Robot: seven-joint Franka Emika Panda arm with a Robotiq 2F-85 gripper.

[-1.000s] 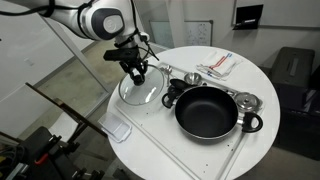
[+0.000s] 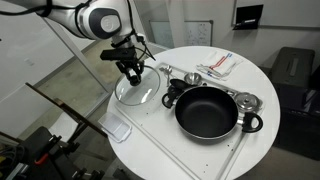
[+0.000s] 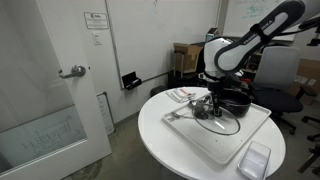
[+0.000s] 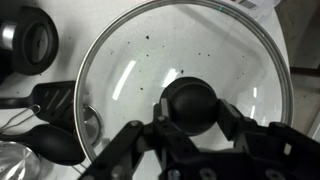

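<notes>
A round glass lid (image 2: 137, 88) with a metal rim and a black knob (image 4: 190, 106) is at the left end of the white tray in exterior view 1. My gripper is shut on the knob, its fingers pressed around it from the near side. In exterior view 2 the lid (image 3: 217, 118) looks tilted and appears just above the tray; whether its edge touches cannot be told. A black two-handled pan (image 2: 206, 112) stands uncovered on the tray, to the right of the lid.
The white tray (image 2: 165, 131) lies on a round white table. Black utensils (image 4: 58, 142) and a metal bowl (image 4: 15, 160) are beside the lid. A small pot (image 2: 247, 102) stands behind the pan, a clear container (image 3: 254, 160) near the table edge, a cloth (image 2: 222, 65) at the back.
Over the last second the lid and my gripper have shifted very slightly; the gripper stays on the knob. The pan and the other things stand where they were.
</notes>
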